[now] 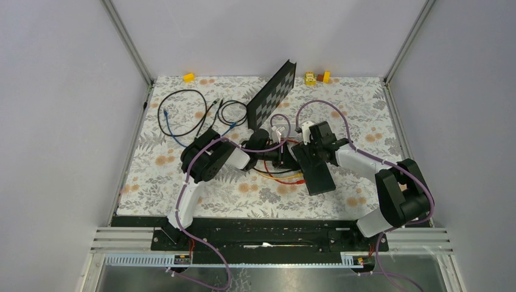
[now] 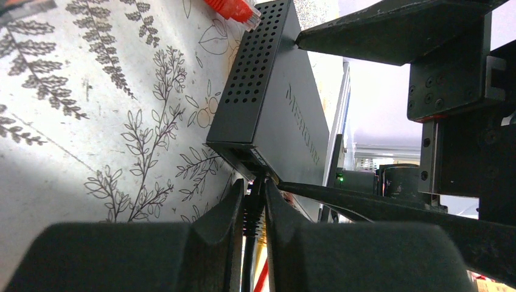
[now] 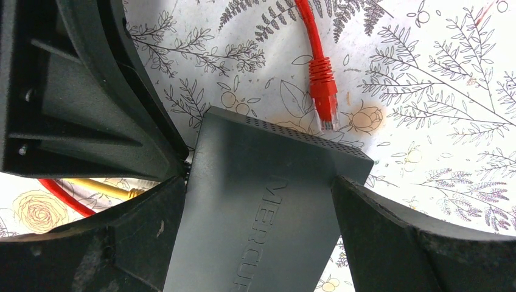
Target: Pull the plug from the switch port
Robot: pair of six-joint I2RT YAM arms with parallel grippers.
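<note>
The black switch (image 1: 319, 179) lies on the floral table, its lettered face and port end showing in the left wrist view (image 2: 286, 115). A black cable's plug (image 2: 249, 213) is at that port end, with my left gripper shut on it. Whether the plug is still seated is hard to tell. My right gripper is open around the switch's body (image 3: 261, 219), its fingers at either side of the lettered face.
A red cable's plug (image 3: 324, 97) lies loose beside the switch; a yellow cable (image 3: 103, 185) runs nearby. Coiled cables (image 1: 182, 134) and a leaning checkered board (image 1: 274, 91) occupy the back left.
</note>
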